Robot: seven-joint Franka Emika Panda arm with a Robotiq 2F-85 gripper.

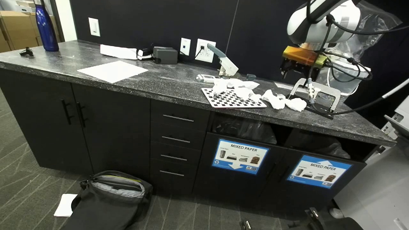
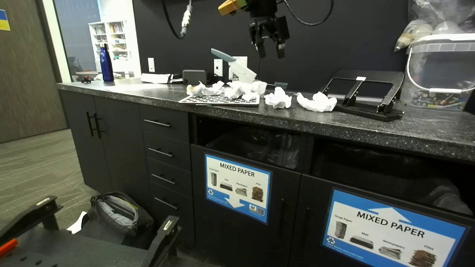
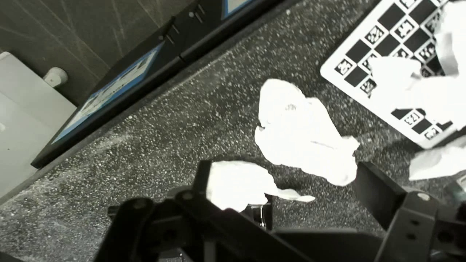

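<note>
Well above the counter, my gripper (image 2: 269, 52) points down with its fingers spread and nothing between them; in exterior view 2 it hangs over the crumpled white paper. Two paper wads lie on the bare counter: a larger one (image 3: 301, 135) and one nearer the laptop stand (image 3: 238, 183). In the wrist view my left finger partly overlaps the latter. Several more white papers (image 1: 243, 88) are heaped on the black-and-white checkered board (image 3: 356, 61), hiding part of it. Below the counter are two bin openings; plastic liner (image 2: 287, 149) shows in the left one.
A black laptop stand (image 2: 372, 113) and a clear bucket (image 2: 436, 66) stand right of the papers. A white-and-grey device (image 1: 228, 65) rises behind the board. Left of the board are a flat white sheet (image 1: 113, 71), a grey box (image 1: 165, 55) and a blue bottle (image 1: 46, 30).
</note>
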